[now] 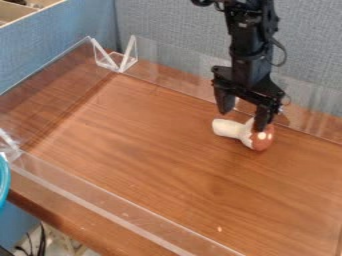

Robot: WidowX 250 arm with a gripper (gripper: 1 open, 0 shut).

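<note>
A toy mushroom [230,129] with a white stem and an orange spotted cap lies on its side on the wooden table, at the right back. My black gripper [245,112] is open just above it, one finger reaching down by the cap and the other higher, over the stem side. Whether either finger touches the toy I cannot tell.
The wooden table [147,170] is clear to the left and front. Clear plastic walls line its edges, with a white bracket [116,58] at the back left. A blue rim [3,185] shows at the left edge.
</note>
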